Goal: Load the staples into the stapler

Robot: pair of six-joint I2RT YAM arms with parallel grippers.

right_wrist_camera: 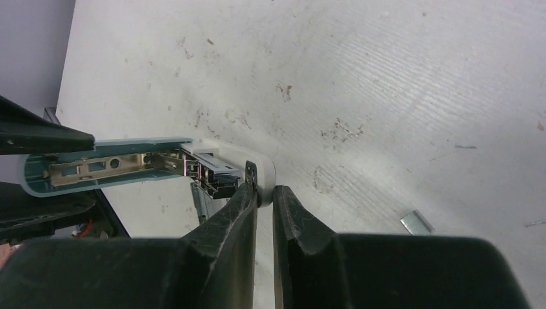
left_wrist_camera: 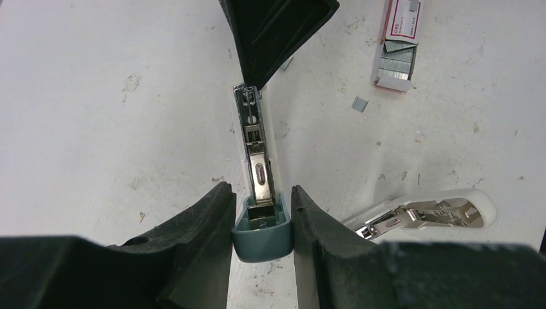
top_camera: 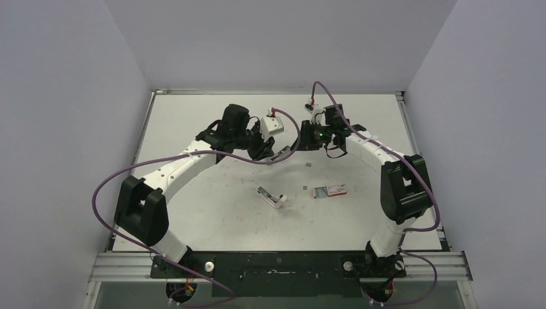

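Note:
An opened teal-and-white stapler [left_wrist_camera: 261, 174] is held above the table between my grippers. My left gripper is shut on its teal end, seen at the bottom of the left wrist view. My right gripper is shut on the white end, where the metal magazine [right_wrist_camera: 216, 177] shows. Staple box [top_camera: 335, 190], red and white, lies open at the right of the table, with strips of staples showing in the left wrist view.
A second white stapler [top_camera: 270, 198] lies open on the near middle of the table. Small grey staple pieces [left_wrist_camera: 360, 104] are scattered nearby. The front and far left of the table are clear.

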